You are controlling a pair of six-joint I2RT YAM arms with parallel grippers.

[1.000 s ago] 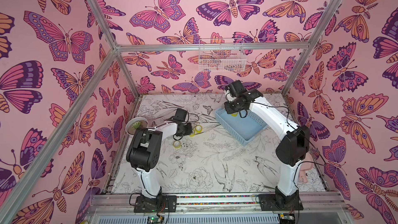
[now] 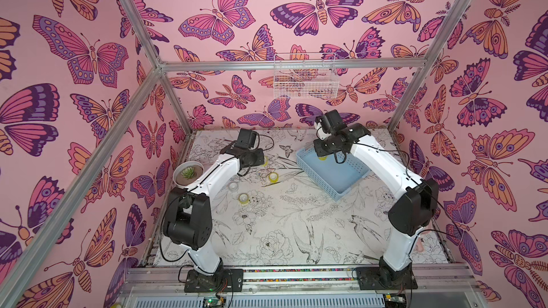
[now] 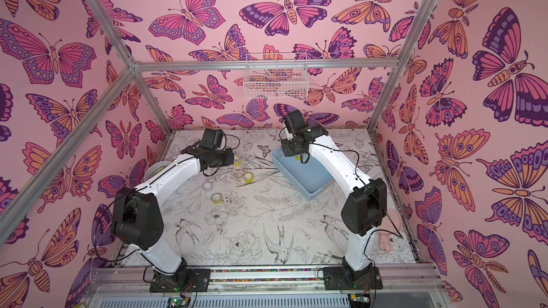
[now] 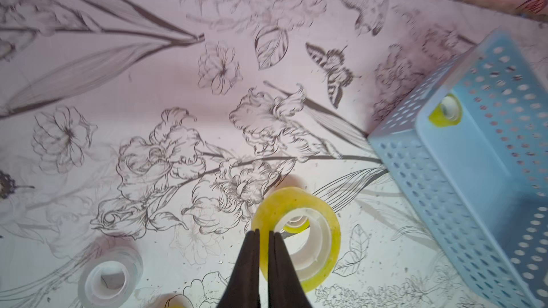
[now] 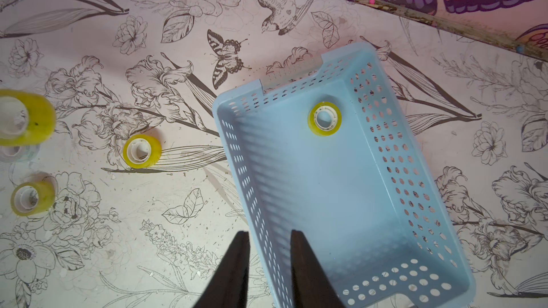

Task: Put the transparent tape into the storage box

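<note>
A yellow tape roll [image 4: 327,233] hangs in my shut left gripper, raised above the table left of the blue storage box [image 5: 336,194]. One yellow roll [image 5: 324,118] lies inside the box's far end. Another yellow roll [image 5: 141,151] lies left of the box, a further one [image 5: 32,198] farther left. A clear roll [image 4: 110,276] lies on the table at the lower left of the left wrist view. My right gripper hovers over the box, its fingers apart with nothing visible between them.
A potted succulent [image 2: 188,172] stands at the table's left edge. A pink object [image 3: 385,239] lies near the right arm's base. A white wire basket [image 2: 305,88] hangs on the back rail. The front middle of the table is clear.
My left gripper has risen and moved back, carrying the yellow roll up off the table. My right arm has shifted slightly right.
</note>
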